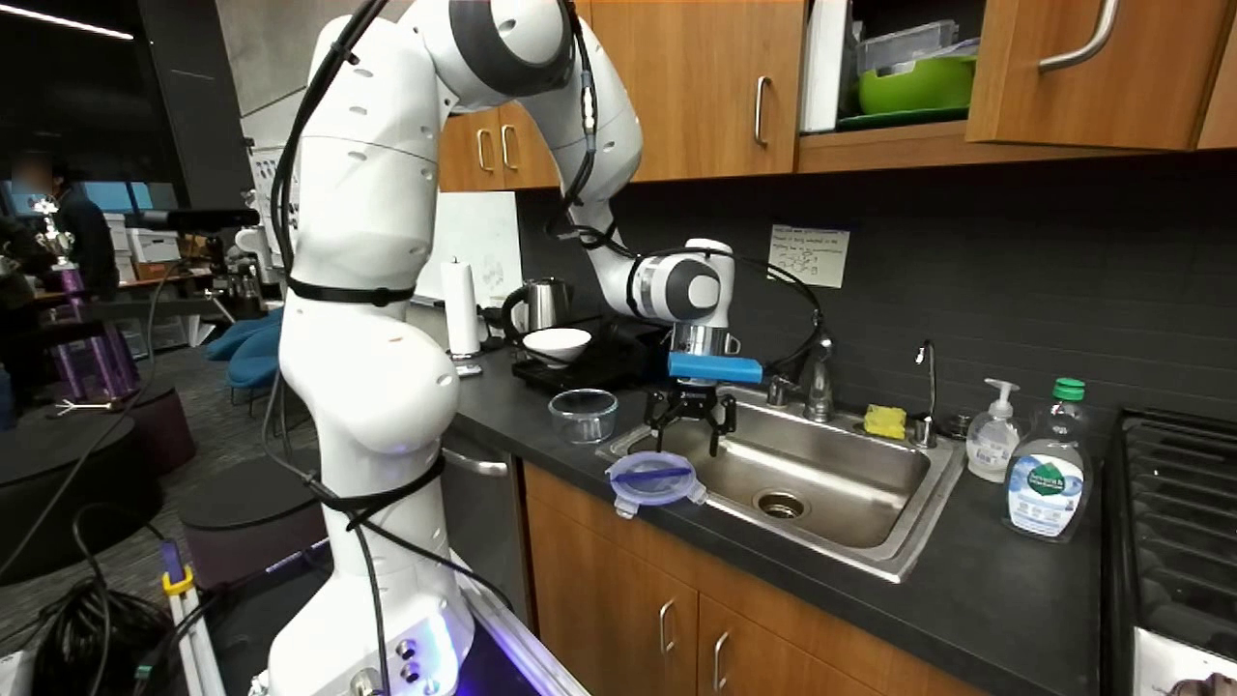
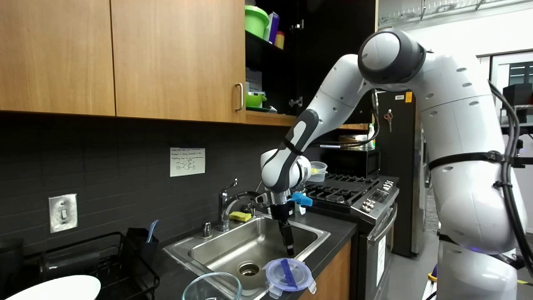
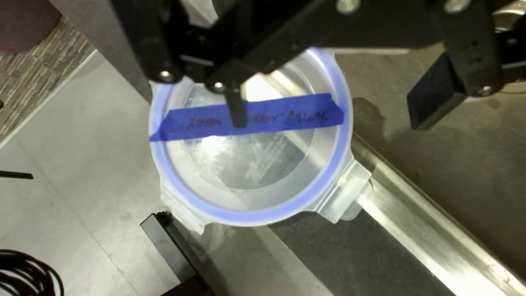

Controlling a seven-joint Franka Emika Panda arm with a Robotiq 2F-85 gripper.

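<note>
A round clear lid [image 1: 652,478] with a blue-purple rim and a strip of blue tape lies on the counter, partly over the sink's front left edge. My gripper [image 1: 693,441] hangs open above the sink's left end, just behind the lid, with nothing held. Seen from the wrist, one finger [image 3: 235,106] overlaps the lid [image 3: 251,170], while the other finger [image 3: 434,93] is off its right side, over the sink. A round glass bowl [image 1: 583,416] stands on the counter left of the gripper, empty as far as shows.
The steel sink [image 1: 916,510] is empty. Behind it are the faucet [image 1: 819,377] and a yellow sponge [image 1: 884,421]. A soap pump [image 1: 992,435] and a dish soap bottle [image 1: 1047,470] stand right of it. The drying rack [image 2: 120,280] and white bowl [image 1: 557,343] are at the left.
</note>
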